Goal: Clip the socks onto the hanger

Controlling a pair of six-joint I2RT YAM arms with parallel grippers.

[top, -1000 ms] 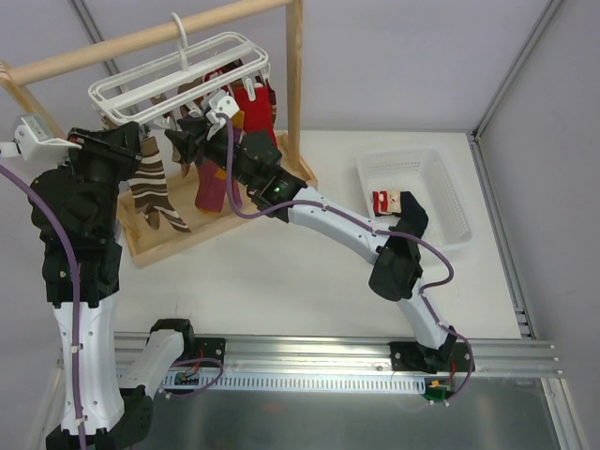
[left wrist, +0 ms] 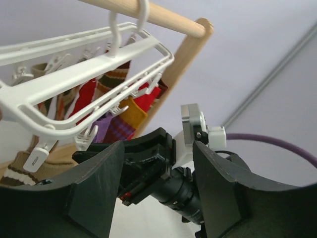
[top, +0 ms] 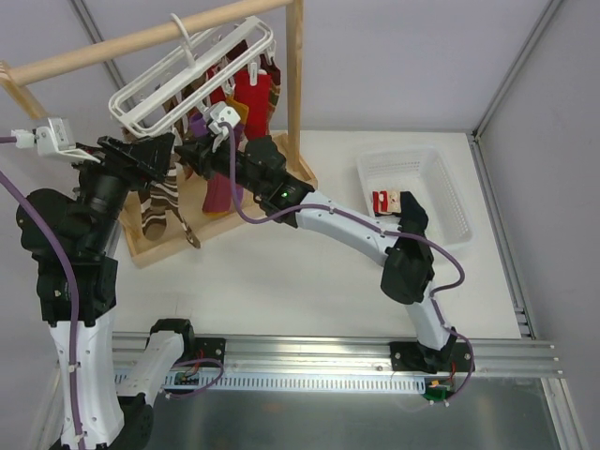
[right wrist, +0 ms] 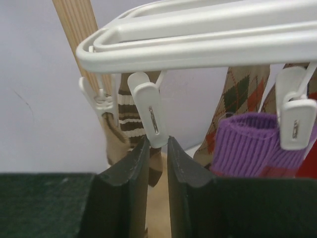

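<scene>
The white hanger (top: 187, 80) hangs from the wooden rail, with socks clipped along it, among them a striped brown sock (top: 159, 202), a red sock (top: 251, 98) and a purple sock (right wrist: 245, 144). My left gripper is open at the hanger's near left end, nothing seen between its fingers. My right gripper is at a white clip (right wrist: 151, 111) on that end, its fingertips close together at the clip's lower tip; how far they are closed is hard to see. A brown sock (right wrist: 114, 134) hangs behind that clip.
A white basket (top: 412, 173) at the right holds a red, beige and dark sock. The wooden stand (top: 295, 56) frames the hanger over a wooden base. The table's middle front is clear.
Both arms have shifted slightly, the right one toward the front and right in the top view. The hanger has swung a little to the right, and the hanging striped socks have moved.
</scene>
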